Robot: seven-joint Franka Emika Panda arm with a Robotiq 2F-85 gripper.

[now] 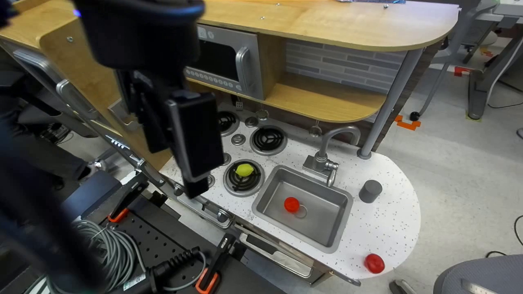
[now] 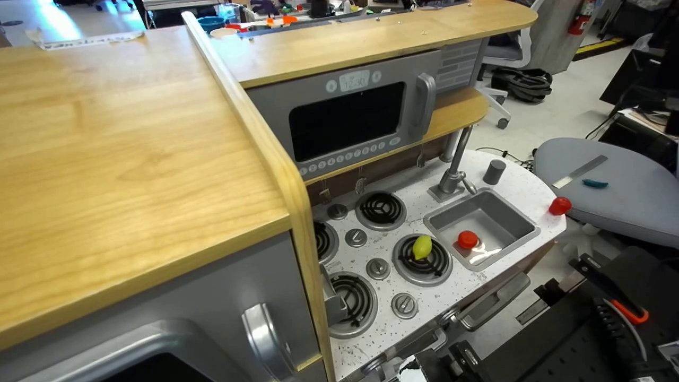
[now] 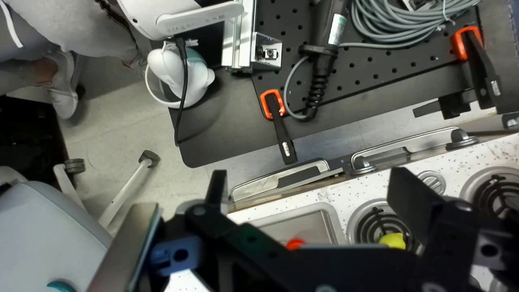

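In the wrist view, my gripper stands open, its two dark fingers wide apart with nothing between them. Exterior view 1 shows it blurred and large, high in front of the stove's left side. A yellow-green lemon-like object (image 1: 244, 170) rests on the front burner beside the sink, apart from my fingers. Inside the grey sink (image 2: 515, 242) lies a round red-orange object (image 2: 468, 239). Another red object (image 1: 374, 263) sits by the counter's rounded front edge. Behind the sink, a dark grey cylinder (image 1: 370, 191) stands on the white counter.
The faucet (image 1: 338, 134) rises behind the sink. A wooden shelf (image 1: 323, 98) and the microwave (image 2: 350, 114) overhang the back of the counter. In front is a black perforated table with a coiled cable (image 3: 389, 24) and orange-tipped clamps.
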